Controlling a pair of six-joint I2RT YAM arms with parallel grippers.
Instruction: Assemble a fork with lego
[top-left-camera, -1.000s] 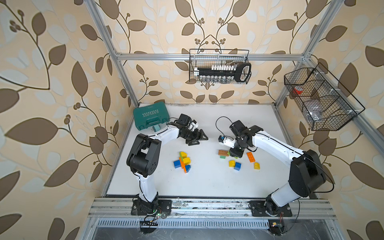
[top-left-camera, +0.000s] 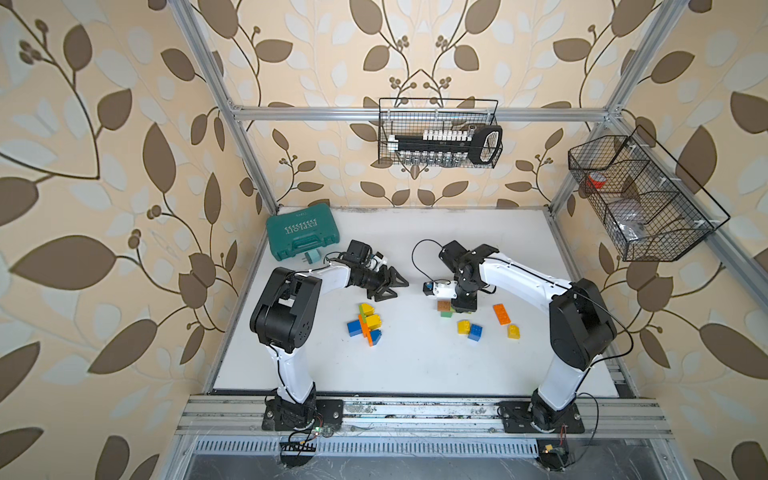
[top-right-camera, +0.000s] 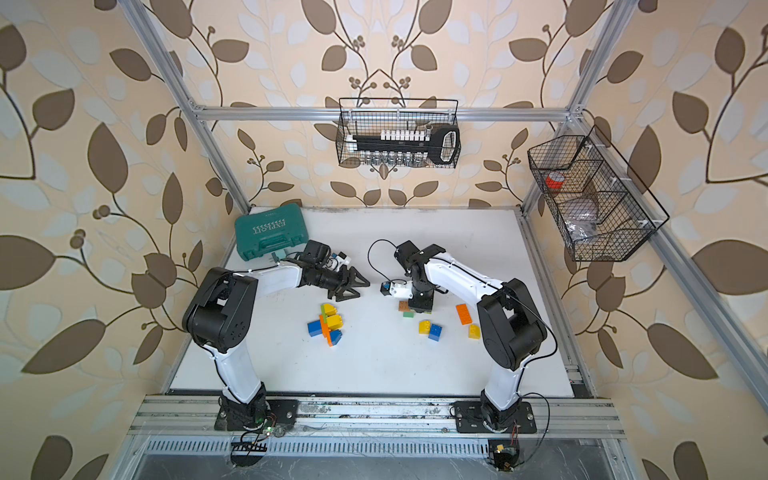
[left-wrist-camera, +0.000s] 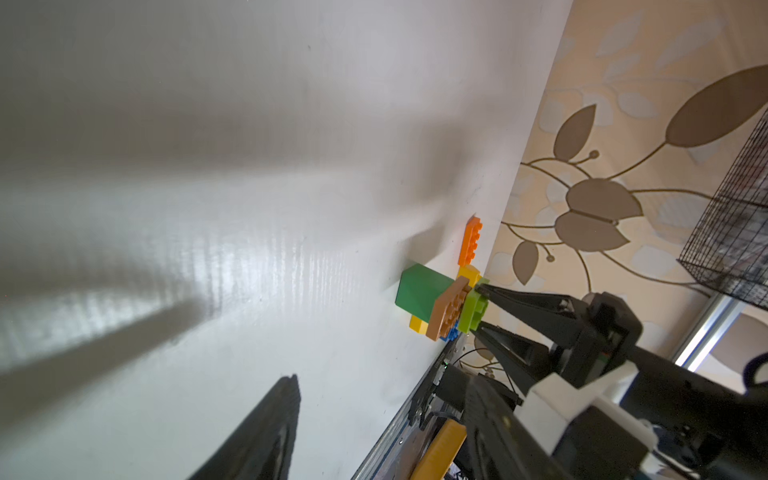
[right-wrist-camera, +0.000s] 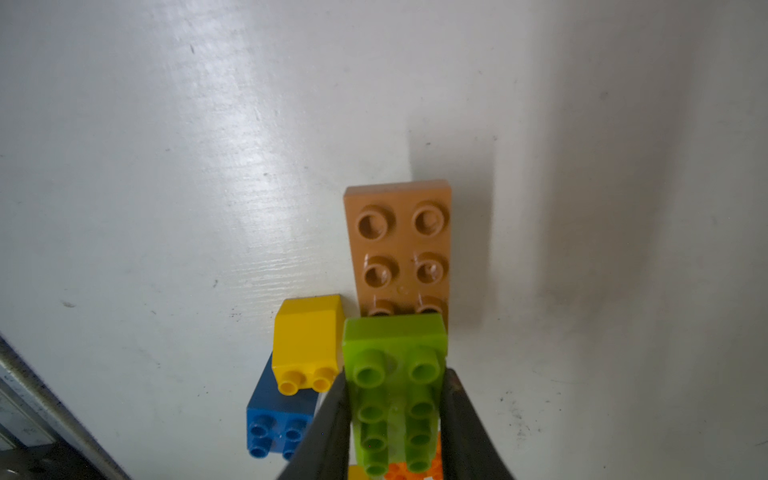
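Note:
In the right wrist view my right gripper is shut on a lime green brick (right-wrist-camera: 396, 340), studs toward the camera. That brick overlaps the near end of a brown brick (right-wrist-camera: 400, 248); whether they touch I cannot tell. From the left wrist view, the brown brick sits on a dark green block (left-wrist-camera: 420, 289) on the table. My left gripper is open, its fingers apart over bare table with nothing between them. To the left in the top left view lies a cluster with an orange brick (top-left-camera: 365, 326), yellow bricks (top-left-camera: 373, 321) and blue bricks (top-left-camera: 354, 327).
A yellow brick (right-wrist-camera: 308, 336) and a blue brick (right-wrist-camera: 280, 416) stand close beside the brown brick. Further right lie an orange brick (top-left-camera: 501, 313) and a yellow brick (top-left-camera: 513, 331). A green case (top-left-camera: 302, 230) occupies the back left. The front middle table is clear.
My right gripper has swung left over the brown brick, covering more of it. My left gripper has shifted slightly left and downward toward the table's front.

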